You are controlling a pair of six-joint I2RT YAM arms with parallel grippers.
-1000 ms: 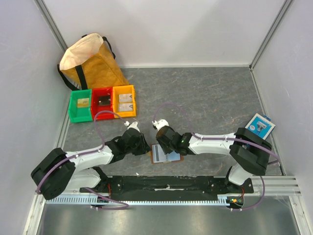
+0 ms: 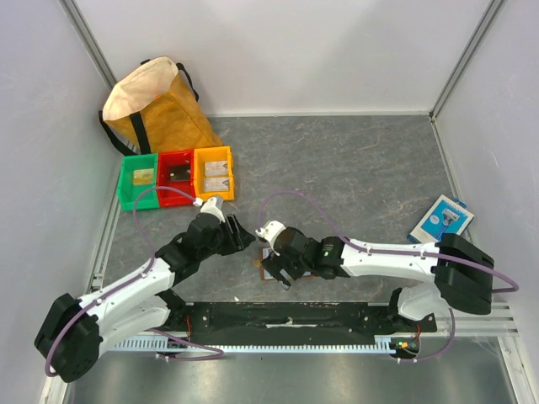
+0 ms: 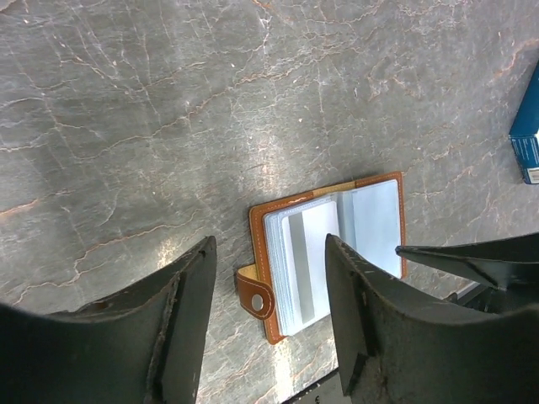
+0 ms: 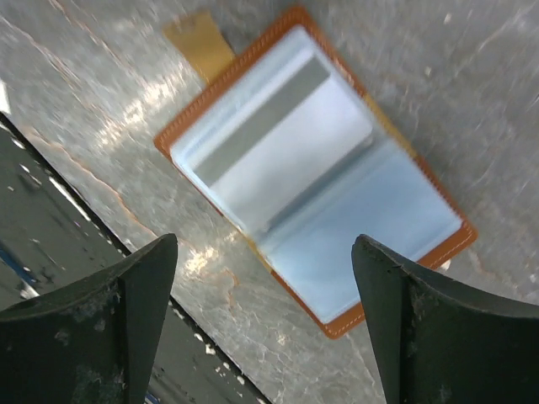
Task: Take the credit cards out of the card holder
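The open brown leather card holder (image 3: 262,228) lies on the grey floor with white and pale-blue cards (image 4: 278,139) in it, its strap with a snap (image 3: 257,300) to one side. My left gripper is open beside it, with nothing between its fingers. My right gripper is open over the holder, covering much of it in the top view.
Green (image 2: 126,185), red (image 2: 175,156) and yellow (image 2: 215,153) bins stand at the back left by a yellow bag (image 2: 173,118). A blue box (image 2: 442,220) lies at the right. The back middle is clear.
A second ago my right arm was farther back, leaving more of the holder visible; it has come toward the front over it. My left arm has shifted slightly, its gripper a little farther back.
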